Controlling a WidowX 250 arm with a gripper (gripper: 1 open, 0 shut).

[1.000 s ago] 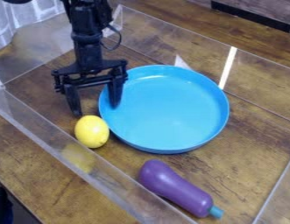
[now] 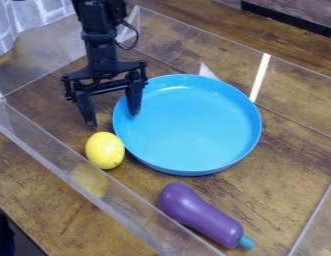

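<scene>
My black gripper (image 2: 110, 108) stands open at the left rim of a blue plate (image 2: 188, 128), its fingers pointing down, one over the rim and one over the wood to the left. I see nothing between them. A yellow lemon-like object (image 2: 105, 150) lies just in front of the gripper, beside the plate. A purple eggplant-like object (image 2: 197, 213) with a teal tip lies at the front right.
A clear plastic wall runs along the left and front of the wooden surface (image 2: 295, 150). A white strip and a small white triangle show behind the plate. The right side is otherwise clear.
My gripper has risen slightly over the last second. The plate, the yellow object and the purple object have not moved.
</scene>
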